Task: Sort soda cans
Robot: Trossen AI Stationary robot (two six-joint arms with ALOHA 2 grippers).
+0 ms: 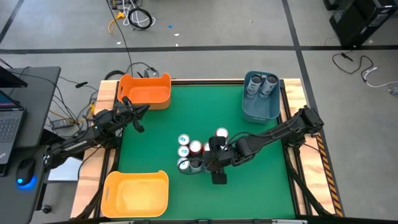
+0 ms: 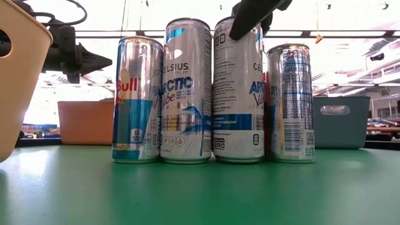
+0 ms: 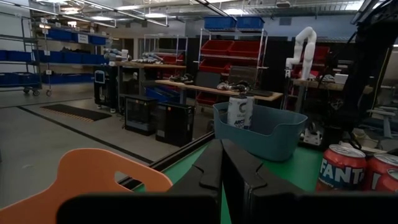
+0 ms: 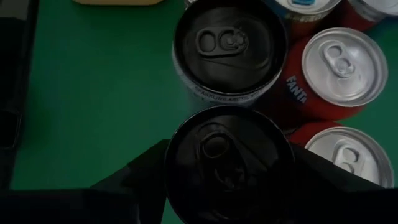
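Note:
In the right wrist view, my right gripper is shut on a black-topped can (image 4: 214, 140), one finger on either side of it. That can (image 2: 237, 94) stands upright in the low view, base at table level. Another black-topped can (image 4: 230, 56) is right beside it, and red Fanta cans (image 4: 345, 68) sit to its right. A Red Bull can (image 2: 134, 106) stands at the row's left end in the low view. Over by the orange bin, my left gripper is shut, its fingers together and empty.
The teal bin (image 1: 261, 112) at the far right holds two cans standing in it. An orange bin (image 1: 146, 91) is at the far left, a yellow bin (image 1: 135, 194) at the near left. Green mat to the right of the cans is free.

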